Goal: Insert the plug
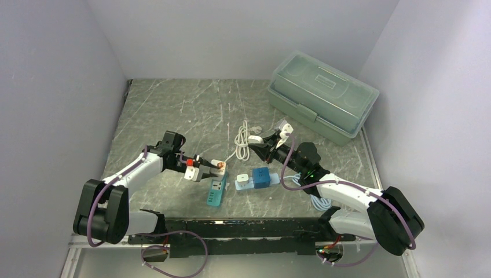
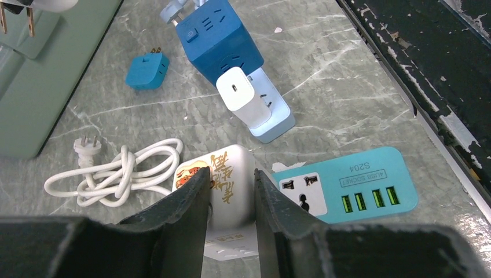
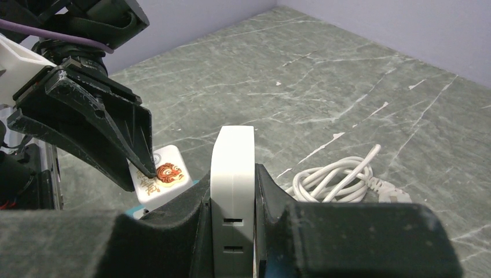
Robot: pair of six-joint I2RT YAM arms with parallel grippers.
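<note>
My left gripper is shut on a white cube adapter (image 2: 230, 231) with orange printing, held at the end of the teal power strip (image 2: 370, 179), whose white socket face shows beside it. In the right wrist view my right gripper is shut on a white plug (image 3: 233, 162), raised above the table to the right of the left gripper; its two prongs (image 2: 30, 20) appear at the top corner of the left wrist view.
A pale blue strip (image 2: 272, 124) carries a white charger and a blue cube (image 2: 214, 40). A coiled white cable (image 1: 242, 145) lies behind them, a small blue plug (image 2: 145, 72) nearby, and a green case (image 1: 321, 98) at back right.
</note>
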